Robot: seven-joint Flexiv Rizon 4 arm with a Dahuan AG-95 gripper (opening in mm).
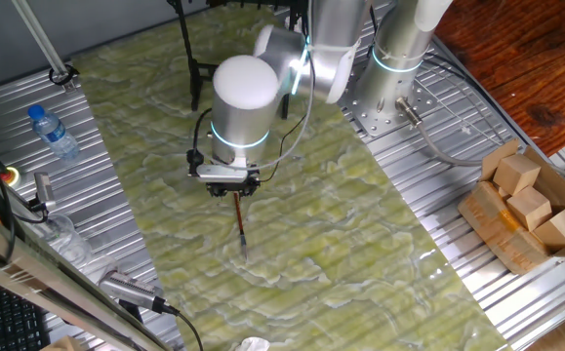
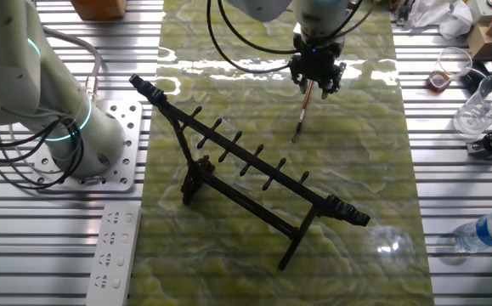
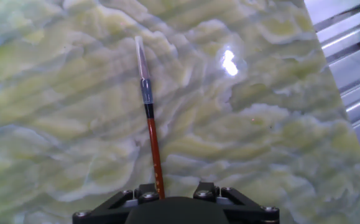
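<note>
A calligraphy brush point(image 3: 155, 146) with a reddish-brown handle and a pale tip lies on the green marbled mat point(image 3: 248, 143). In the wrist view its tip points away from the gripper, and the rear of the handle is hidden behind the gripper body. My gripper hangs over the handle with its fingers spread, the brush appearing nearer the left finger and not clasped. From outside, the gripper point(image 1: 233, 187) covers the handle's upper end, while the brush point(image 1: 241, 226) shows below it. The other exterior view also has the gripper point(image 2: 318, 78) above the brush point(image 2: 302, 115).
A black brush rack point(image 2: 246, 157) with pegs stands on the mat close to the arm's base. A water bottle point(image 1: 55, 133) and clear cups point(image 2: 486, 104) are off to the side. A cardboard box point(image 1: 506, 229) of wooden blocks sits opposite. Much of the mat is clear.
</note>
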